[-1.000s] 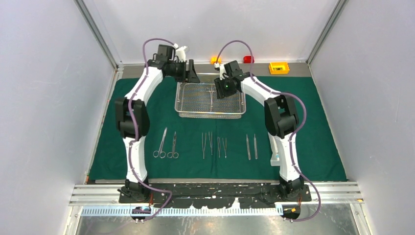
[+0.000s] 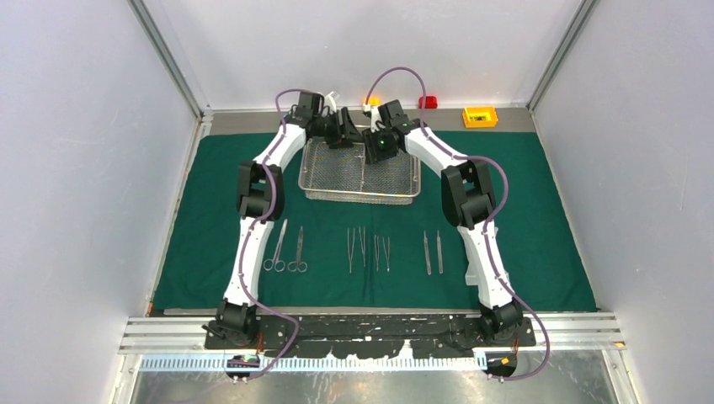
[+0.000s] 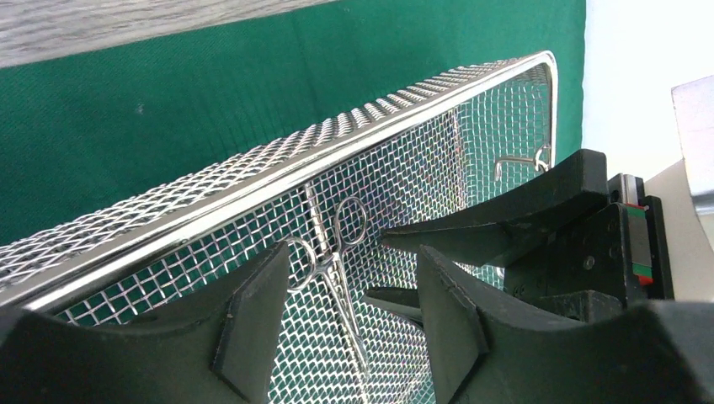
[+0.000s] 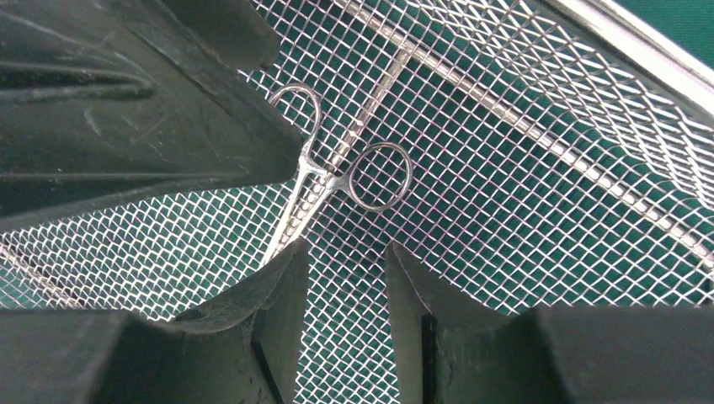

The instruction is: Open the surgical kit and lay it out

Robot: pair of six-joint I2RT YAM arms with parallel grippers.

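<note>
One ring-handled clamp (image 3: 335, 263) lies on the mesh floor of the wire basket (image 2: 360, 195). Its finger rings (image 4: 407, 177) sit at the basket's far side. My left gripper is above those rings, its fingers apart with no object pinched between them. Close by, my right gripper hangs open and empty over the clamp's shaft. In the right wrist view the left gripper's black finger (image 4: 210, 126) covers part of the clamp. From the top view both hands hide the ring end.
On the green cloth (image 2: 223, 269) in front lie scissors (image 2: 276, 246), several tweezers (image 2: 351, 251) and two slim handles (image 2: 439, 252). A white tray (image 2: 471, 265) is partly under the right arm. The two grippers nearly touch. A yellow bin (image 2: 480, 117) stands at the back.
My left arm has swung right, bringing its gripper over the basket's far edge beside the right one. The right gripper has shifted slightly left and away. The basket has moved very slightly left.
</note>
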